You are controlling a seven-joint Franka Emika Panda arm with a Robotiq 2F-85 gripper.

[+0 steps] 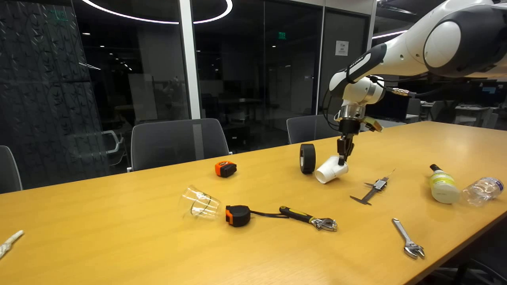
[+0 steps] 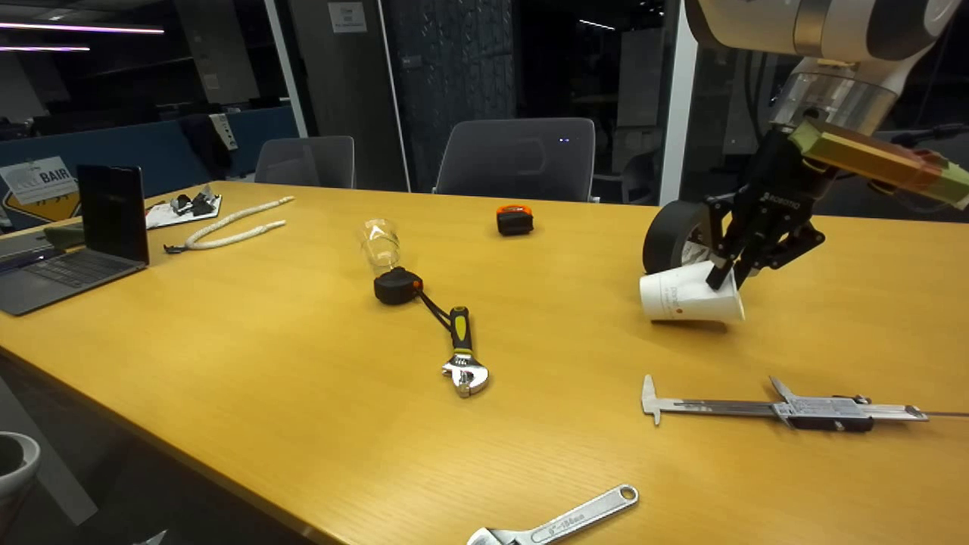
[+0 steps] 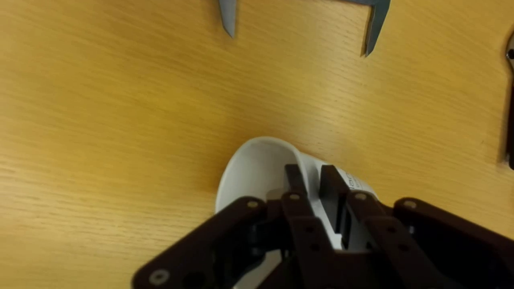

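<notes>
A white paper cup (image 1: 328, 171) lies tipped on its side, close to the table surface. My gripper (image 2: 729, 277) points down at it and is shut on its wall near the rim. In the wrist view one finger (image 3: 295, 177) reaches inside the cup's mouth, and the other finger (image 3: 331, 182) presses from outside. Printing shows on the cup's side. Whether its lower edge touches the table is hard to tell.
A black wheel (image 1: 307, 158) stands upright beside the cup. Calipers (image 2: 754, 409) lie on the near side. Two wrenches (image 1: 304, 217) (image 1: 408, 240), tape measures (image 1: 237, 215) (image 1: 225, 169), a clear cup (image 1: 200, 203) and bottles (image 1: 444, 186) (image 1: 483, 190) are spread about. The table's left part is largely clear.
</notes>
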